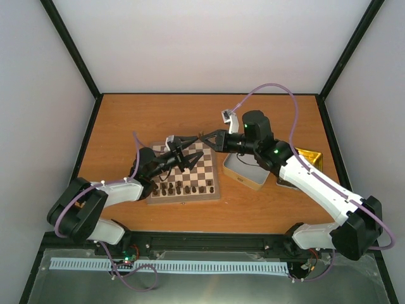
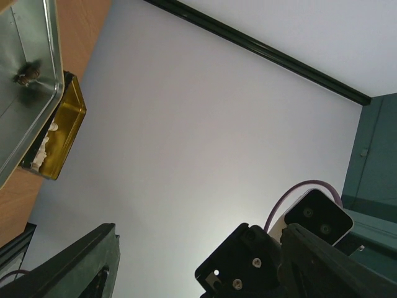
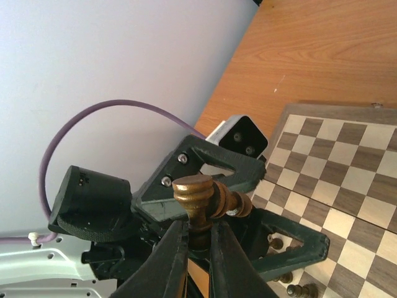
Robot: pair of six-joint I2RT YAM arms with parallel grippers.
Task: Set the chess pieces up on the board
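A wooden chessboard lies at the table's centre, with dark pieces along its near rows. My right gripper is shut on a brown chess piece, held upright above the board. Just beside it, at left, my left gripper stands part open over the board, its fingers facing the held piece; in the right wrist view they appear behind the piece. My right gripper shows between the left fingers in the left wrist view.
An open metal box sits right of the board, with one piece visible inside in the left wrist view. To the right of it is a gold tin holding white pieces. The back of the table is clear.
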